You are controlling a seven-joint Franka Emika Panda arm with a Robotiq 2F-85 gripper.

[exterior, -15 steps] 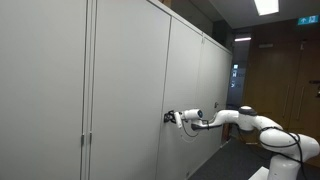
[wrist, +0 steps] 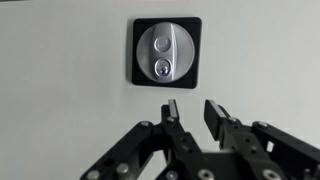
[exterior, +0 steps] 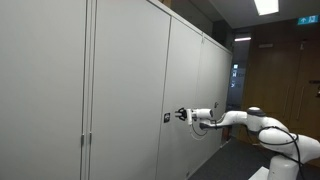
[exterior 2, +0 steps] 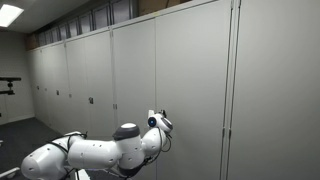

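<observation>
A round silver turn-handle (wrist: 163,63) in a black square plate is set in the pale cabinet door, its grip bar standing close to upright with a keyhole at the lower end. The same latch (exterior: 167,118) shows as a small dark square in the first exterior view. My gripper is below and to the right of it in the wrist view, its two black fingers apart with nothing between them. From the side, the gripper (exterior: 182,113) stands clear of the latch, with a small gap. In the second exterior view, the gripper's fingertips are hard to make out.
Tall grey cabinet doors (exterior 2: 190,75) form a flat wall and look shut. Another dark latch (exterior 2: 90,100) is on a door farther left in the second exterior view. Dark floor (exterior: 235,160) lies beside the cabinets.
The gripper was up against the latch about a second ago. Now it has drawn back to the right, leaving the latch uncovered. The door looks unmoved.
</observation>
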